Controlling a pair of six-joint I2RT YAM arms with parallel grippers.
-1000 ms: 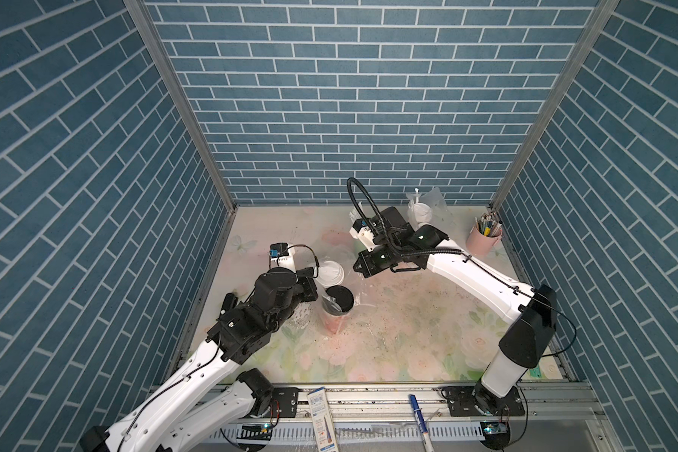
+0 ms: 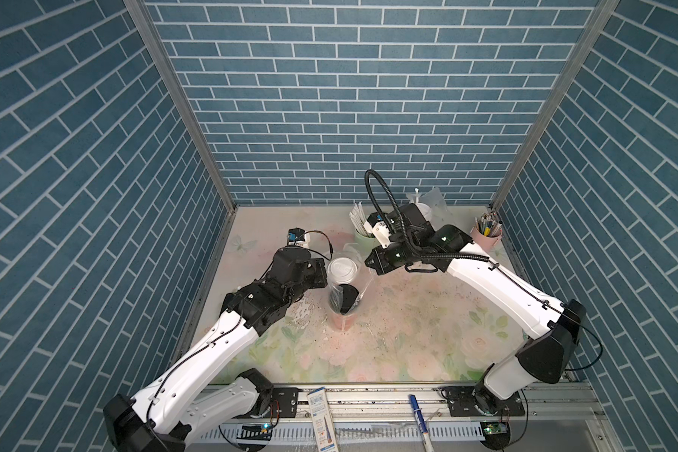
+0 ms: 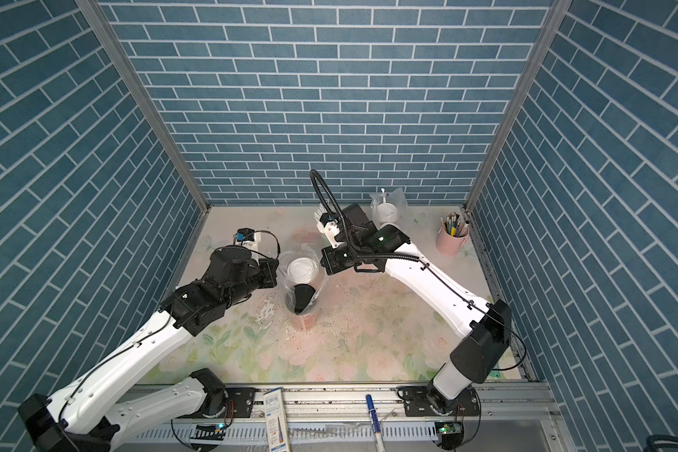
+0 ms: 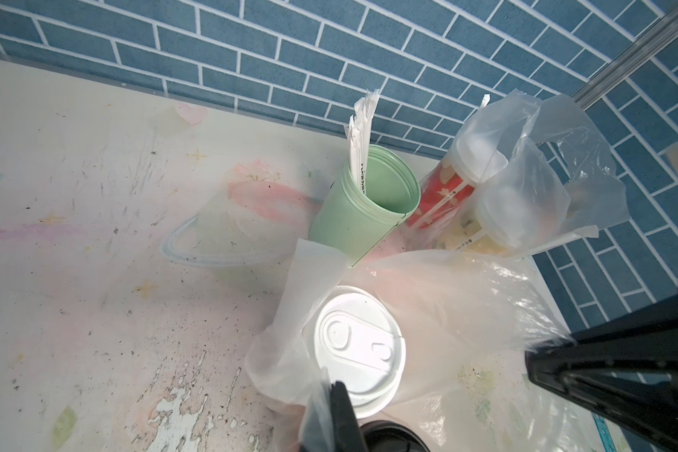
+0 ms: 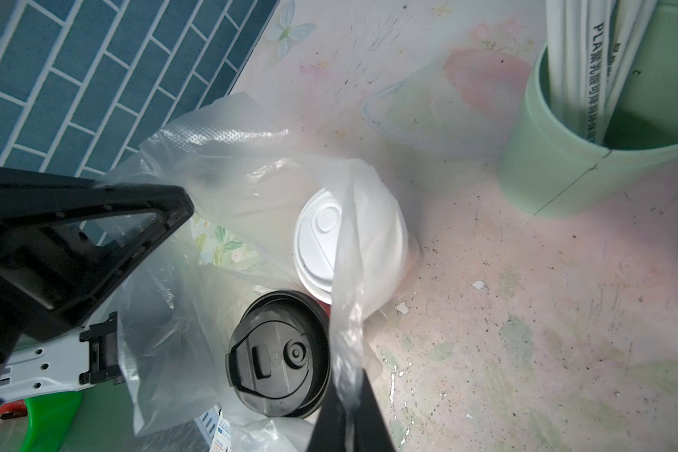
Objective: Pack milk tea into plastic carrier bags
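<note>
A clear plastic bag [image 2: 363, 284] stands spread around two cups, between my two grippers. The far cup has a white lid [image 4: 358, 346]; the near cup has a black lid [image 5: 282, 354] and a pinkish body [image 2: 342, 322]. In the left wrist view my left gripper is shut with bag film running into its fingers, left of the white lid. On the opposite side, my right gripper has a strip of film running down between its close-set fingers; how firmly they are closed is unclear. The bag's mouth stretches between both grippers.
A green holder [image 4: 369, 199] with wrapped straws stands behind the bag. Beside it is another bag [image 4: 523, 180] with two cups inside. A pink pen cup [image 2: 487, 233] is at the back right. The front right tabletop has a green ruler on it.
Both grippers have moved slightly right and away from the front. The film around the cups has risen, now covering the black lid's surroundings more, and the cups appear shifted a little right.
</note>
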